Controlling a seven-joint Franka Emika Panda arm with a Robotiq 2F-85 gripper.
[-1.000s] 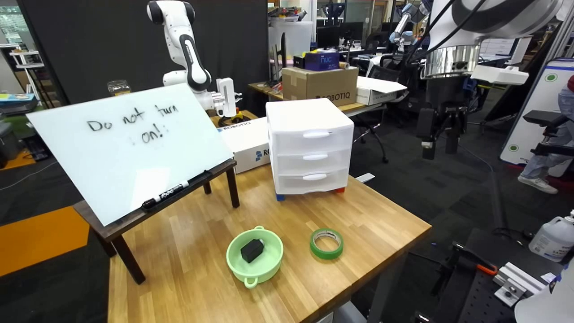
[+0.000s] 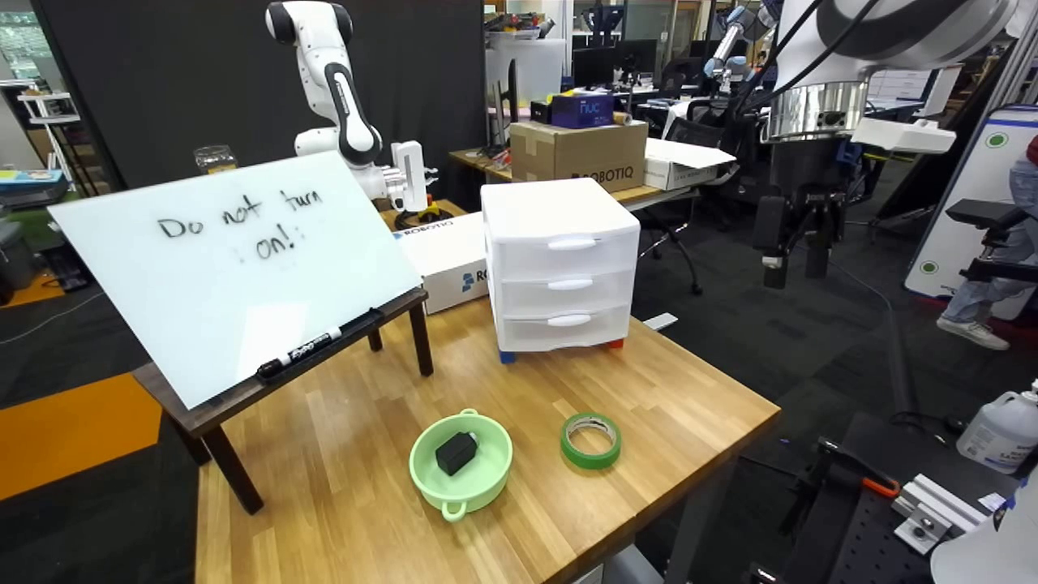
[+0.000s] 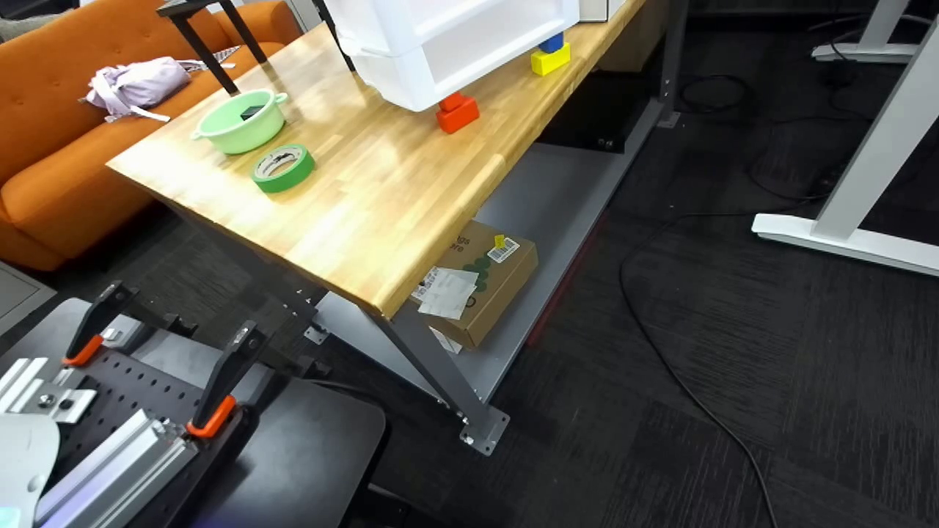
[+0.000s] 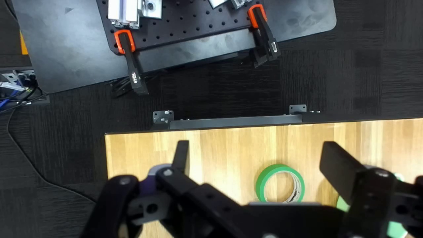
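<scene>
My gripper (image 2: 795, 271) hangs high at the right in exterior view 1, well above and apart from everything on the table. In the wrist view its fingers (image 4: 182, 158) stand wide apart, so it is open and empty. A roll of green tape (image 2: 590, 441) lies flat on the wooden table. Beside it sits a light green bowl (image 2: 494, 465) with two handles, holding a black block (image 2: 455, 453). At the wrist view's lower right, my gripper hides most of the bowl, while the tape (image 4: 260, 186) shows between the fingers.
A white three-drawer unit (image 2: 559, 268) stands on coloured blocks behind the tape. To the left, a whiteboard (image 2: 233, 263) reading "Do not turn on!" leans on a dark stand, a marker (image 2: 309, 347) along its lower edge. The table's near right corner (image 2: 725, 409) is clear.
</scene>
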